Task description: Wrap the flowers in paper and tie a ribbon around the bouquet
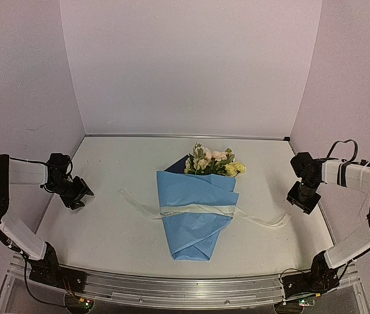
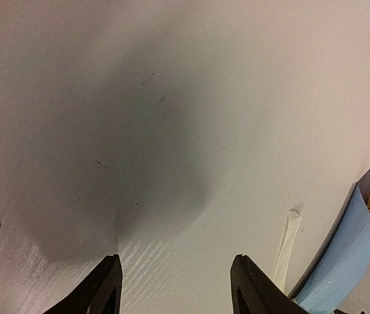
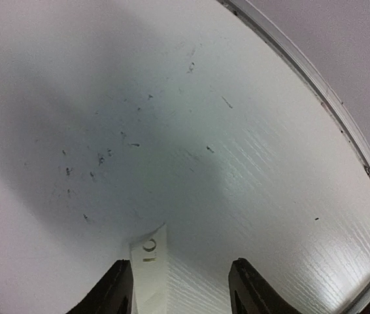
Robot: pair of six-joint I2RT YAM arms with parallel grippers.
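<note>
The bouquet lies mid-table in blue wrapping paper [image 1: 195, 190], with pink and yellow flowers [image 1: 212, 160] showing at its far end. Across the paper runs a white ribbon [image 1: 197, 209]; its two ends rest slack on the table, one on each side. Far left, my left gripper [image 1: 84, 199] is open, and its wrist view shows bare table between the fingers. My right gripper [image 1: 301, 205] is open at the far right, close to the ribbon's right end [image 3: 150, 268], which lies flat beside its left finger in the wrist view. Whether any knot exists under the ribbon cannot be seen.
White table [image 1: 119, 242] is otherwise clear on both sides of the bouquet. Walls stand left, right and behind. A metal rail [image 1: 185, 291] runs along the front edge.
</note>
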